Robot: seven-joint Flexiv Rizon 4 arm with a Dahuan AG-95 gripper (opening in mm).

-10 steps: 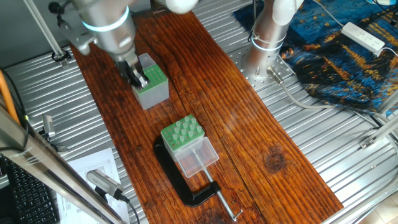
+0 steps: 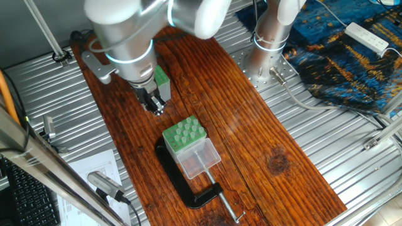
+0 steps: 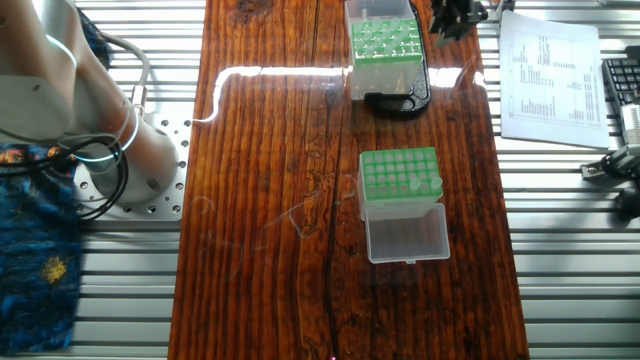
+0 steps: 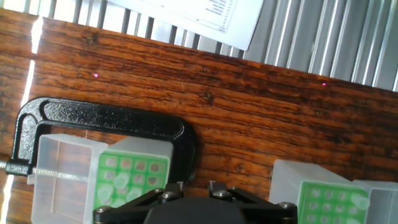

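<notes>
My gripper (image 2: 154, 105) hangs above the wood table, beside one green-topped box and short of the other. In the wrist view its fingertips stand a little apart at the bottom edge, and nothing shows between them. The box by the clamp, a green-topped rack (image 2: 184, 132), has several pale caps in its holes, and its clear lid (image 2: 200, 160) lies open. A second green-topped rack (image 3: 400, 172) has mostly empty holes, with two pale caps at one corner. Its clear lid (image 3: 408, 235) also stands open. In exterior view 1, my arm partly hides this second rack.
A black clamp (image 2: 179, 179) with a metal screw lies around the first rack. White paper (image 3: 555, 80) is off the table's edge. The arm's base (image 2: 259, 66) stands on the other side. Much of the wood table (image 3: 270, 200) is bare.
The arm was over the second rack and is now farther right and lower in exterior view 1, nearer the first rack. Both racks, their lids and the clamp stay where they were.
</notes>
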